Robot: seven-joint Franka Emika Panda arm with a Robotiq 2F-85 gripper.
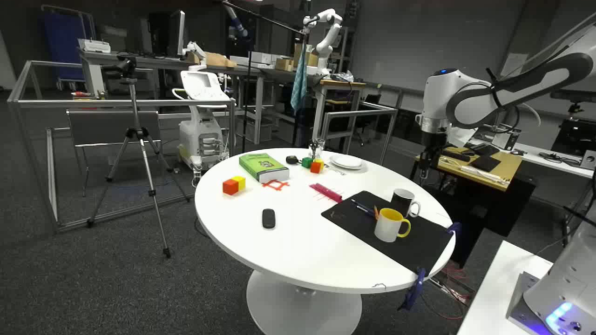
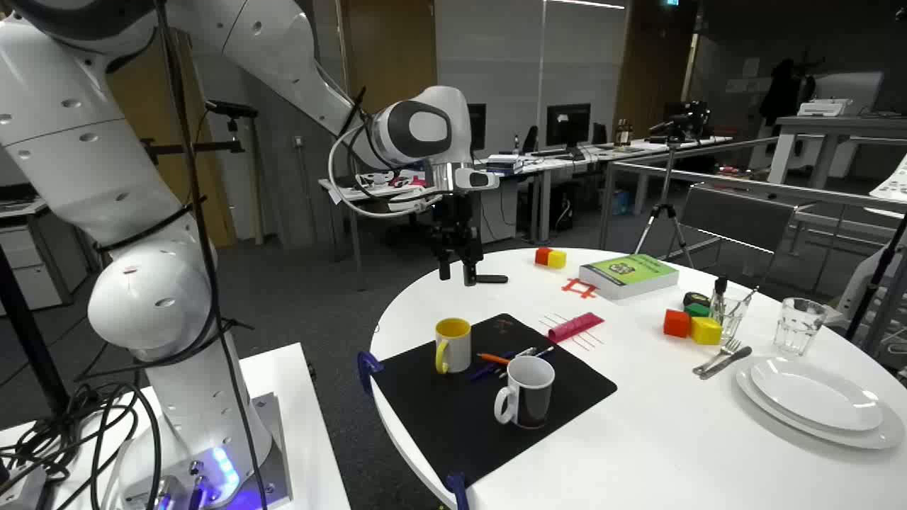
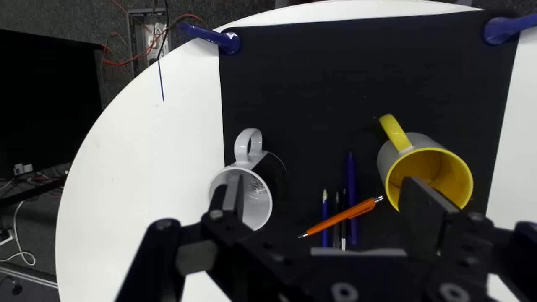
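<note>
My gripper stands open above the table, its two fingers wide apart with nothing held between them. Below it in the wrist view, several pens and pencils lie on the black mat (image 3: 322, 80), with an orange pen (image 3: 342, 217) crossing over the blue ones (image 3: 350, 176). To the left is a black-and-white mug (image 3: 274, 171), partly behind one finger. A white mug with a yellow inside (image 3: 428, 166) is on the right, partly covered by the other finger. Both mugs stand upright on the mat in exterior view 2, where the gripper (image 2: 457, 276) hangs clear of them.
Blue clamps (image 3: 229, 42) grip the mat at the table edge. Elsewhere on the round white table (image 1: 246, 245) are a green book (image 1: 263, 166), coloured blocks (image 1: 230, 186), a black mouse-like object (image 1: 268, 218), and stacked plates (image 2: 808, 399) with cutlery and glasses nearby.
</note>
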